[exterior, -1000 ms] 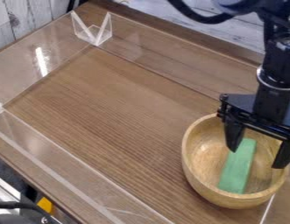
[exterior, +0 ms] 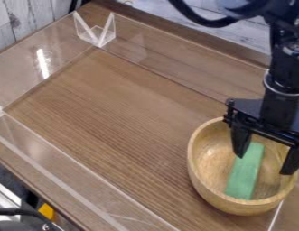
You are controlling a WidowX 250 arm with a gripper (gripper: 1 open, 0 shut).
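My black gripper (exterior: 264, 148) is open at the right of the view, its two fingers reaching down into a tan round bowl (exterior: 206, 186). A green elongated object (exterior: 246, 171) lies in the bowl, just below and between the fingers. Whether either finger touches it is hard to tell.
The wooden table (exterior: 109, 104) is mostly clear to the left of the bowl. A clear V-shaped plastic piece (exterior: 95, 34) stands at the back left. Walls edge the back, and a dark gap with cables and something yellow is at the lower left.
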